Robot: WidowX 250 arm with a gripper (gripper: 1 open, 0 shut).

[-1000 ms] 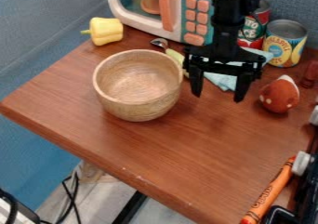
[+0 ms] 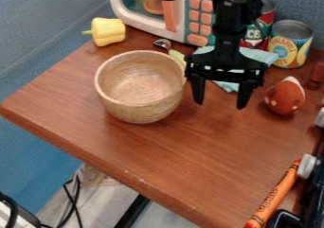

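Note:
The black gripper (image 2: pixel 221 94) hangs over the table between a smooth wooden bowl (image 2: pixel 139 88) on the left and a red-brown, egg-shaped object with a white tip (image 2: pixel 285 97) on the right. Its two fingers point down and stand apart, with nothing visible between them. A light blue cloth (image 2: pixel 257 56) lies behind the gripper, partly hidden by it.
A toy microwave (image 2: pixel 165 14) stands at the back, with a yellow pepper (image 2: pixel 105 31) to its left and cans (image 2: pixel 290 44) to the right. An orange crayon (image 2: pixel 274 199) and dark objects line the right edge. The front-left tabletop (image 2: pixel 127 147) is clear.
The gripper has moved slightly over the last second, lowering a little. The objects on the table have not visibly moved.

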